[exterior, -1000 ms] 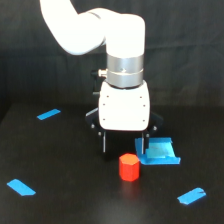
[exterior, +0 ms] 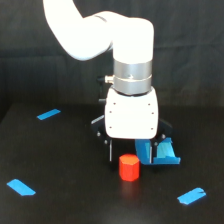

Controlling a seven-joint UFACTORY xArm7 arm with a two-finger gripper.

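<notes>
A white robot arm reaches down into the middle of the camera view, its gripper (exterior: pixel 131 148) hanging over the dark table with one finger on each side. A red hexagonal block (exterior: pixel 129 168) sits on the table just below and in front of the gripper. The fingers stand apart, with no object visible held between them. A blue tray-like piece (exterior: pixel 167 158) lies behind and right of the block, partly hidden by the gripper.
Blue strips lie on the table (exterior: pixel 70 160) at the back left (exterior: pixel 49 113), front left (exterior: pixel 21 187) and front right (exterior: pixel 191 195). The left and front of the table are mostly clear.
The arm and gripper have shifted slightly right and a little lower, covering more of the blue piece. The red block has not visibly moved.
</notes>
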